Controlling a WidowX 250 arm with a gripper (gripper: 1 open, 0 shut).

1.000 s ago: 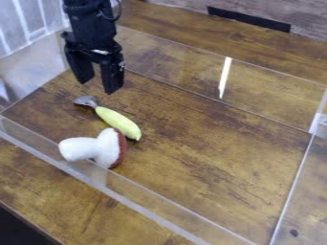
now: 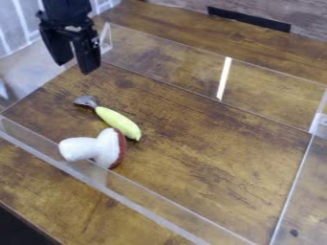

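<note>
The black gripper (image 2: 73, 55) hangs at the upper left, open, above and left of the objects on the wooden surface. A pale green banana-like object (image 2: 120, 123) lies in the middle left, with a small grey piece (image 2: 86, 101) at its upper end. Below it lies a white object (image 2: 82, 148) with a reddish-brown part at its right side; what it is I cannot tell.
Clear plastic walls (image 2: 299, 187) enclose the wooden work area (image 2: 217, 163). A thin white strip (image 2: 224, 78) stands at the back wall. The middle and right of the area are bare.
My gripper has risen and moved left, away from the banana-like object. The objects on the surface have not visibly moved.
</note>
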